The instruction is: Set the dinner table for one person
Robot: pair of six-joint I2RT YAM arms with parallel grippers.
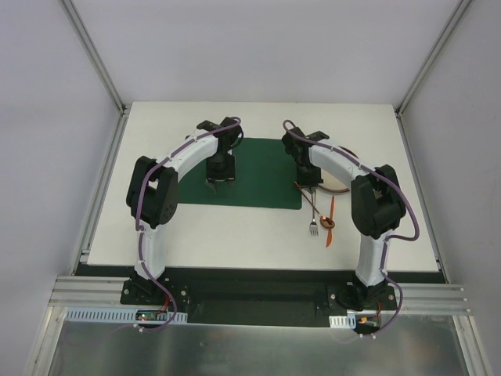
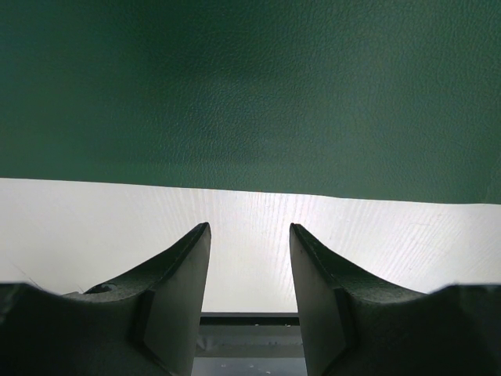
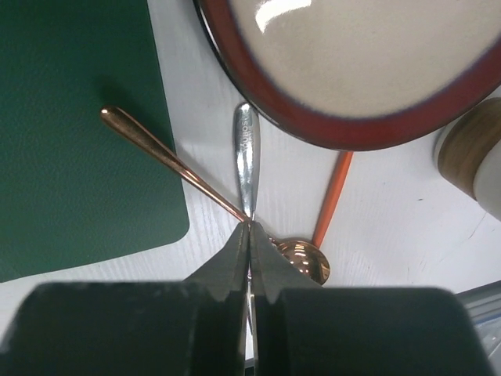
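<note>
My left gripper (image 1: 220,185) is open above the green mat (image 1: 258,172), with only mat and white table below it in its wrist view. My right gripper is shut over the cutlery just right of the mat, with nothing visibly held. Below it a copper spoon (image 3: 304,258) lies diagonally across a silver fork (image 3: 246,157), and an orange-handled utensil (image 3: 331,192) lies to their right. A plate (image 3: 352,63) with a cream middle and dark red rim sits beyond them, partly hidden by the right arm in the top view.
A wood-and-white cylindrical object (image 3: 470,149) stands right of the plate. The white table (image 1: 180,239) is clear along the front left and across the back.
</note>
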